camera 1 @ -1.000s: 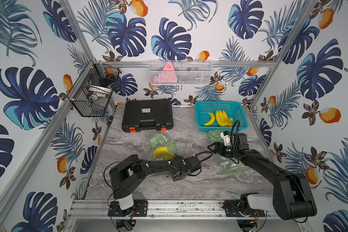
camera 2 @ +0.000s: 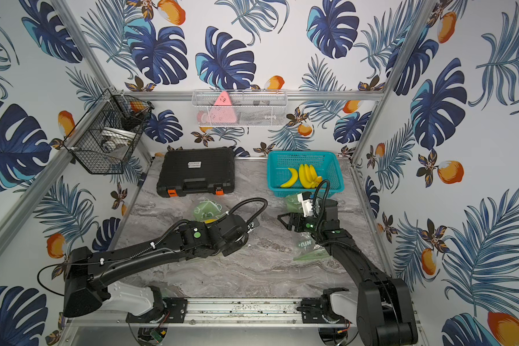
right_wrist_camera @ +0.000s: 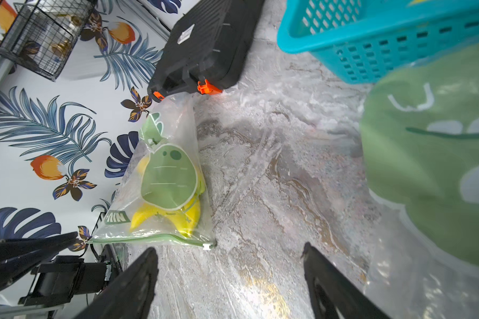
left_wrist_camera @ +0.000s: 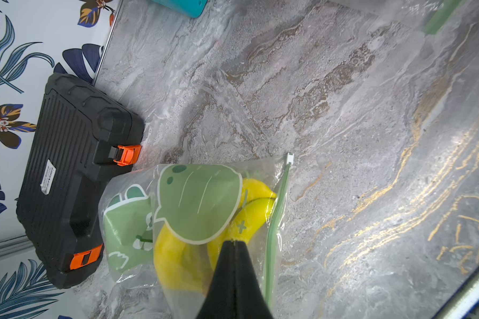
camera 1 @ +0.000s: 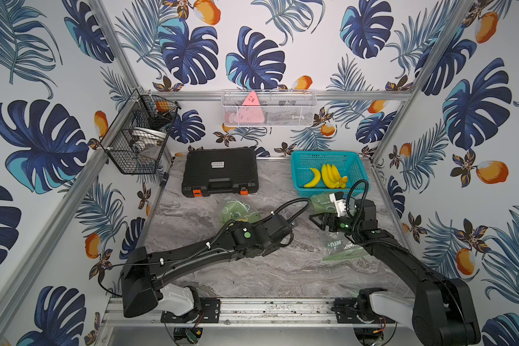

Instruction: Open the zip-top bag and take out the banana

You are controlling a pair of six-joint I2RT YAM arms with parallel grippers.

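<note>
A clear zip top bag (left_wrist_camera: 130, 228) with a green cartoon print lies flat on the table, yellow bananas (left_wrist_camera: 250, 223) visible inside. Its green zip strip (left_wrist_camera: 272, 250) runs along one edge, with a white slider (left_wrist_camera: 289, 158) at one end. Over the bag is my left gripper, fingertips together and nothing showing between them. Whether the tips touch the plastic is hard to tell. At the right, my right gripper stands open above bare table, its fingers (right_wrist_camera: 324, 276) wide apart.
Beside the right arm lies a second green-printed bag (camera 1: 340, 248), looking flat. Behind it sits a turquoise basket (camera 1: 357, 167) holding several bananas (camera 1: 328, 174). A black case (camera 1: 219, 170) stands at the back left. Bare table separates the two bags.
The left arm has swung up toward the back and now covers much of the banana bag in the top view. My left gripper snapped shut at the bag but caught none of the plastic. The right arm has shifted only slightly.
</note>
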